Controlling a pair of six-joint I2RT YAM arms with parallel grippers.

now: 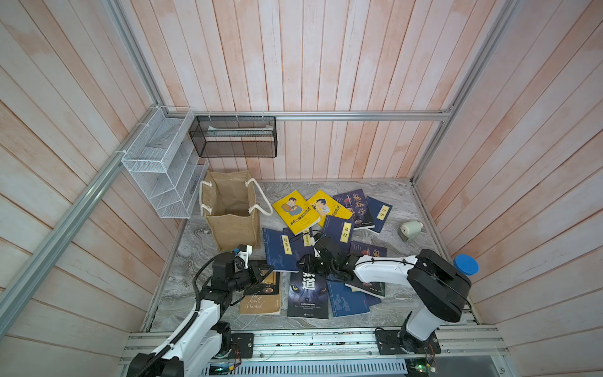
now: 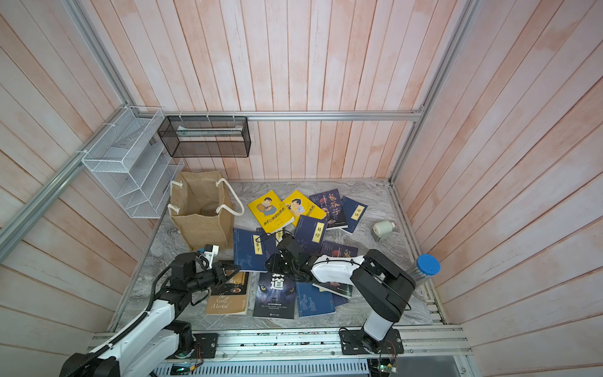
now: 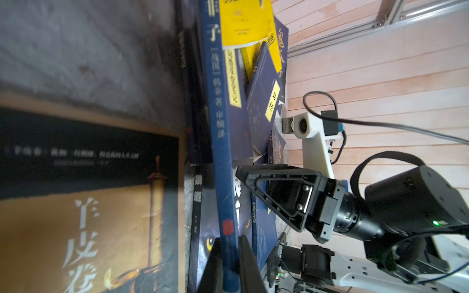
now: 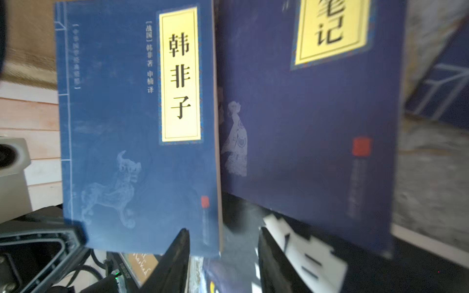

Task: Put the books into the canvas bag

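Observation:
The tan canvas bag (image 1: 233,233) stands upright at the left with its mouth open and rope handles out. My left gripper is shut on a blue book (image 3: 220,122), gripping it near its spine's lower end. That blue book (image 4: 122,112) has a yellow title label and is raised slightly above the pile. Beside its other long edge, my right gripper is open, with nothing between its fingertips. More books lie spread around: a brown book (image 1: 260,304), a black book (image 1: 307,303), yellow books (image 1: 296,211) and several blue ones.
White wire shelves (image 1: 160,166) and a black mesh basket (image 1: 233,149) hang behind and beside the bag. A pale bottle (image 1: 411,229) and a blue-lidded container (image 1: 465,264) are at the right. Bare grey tabletop (image 1: 188,276) shows left of the brown book.

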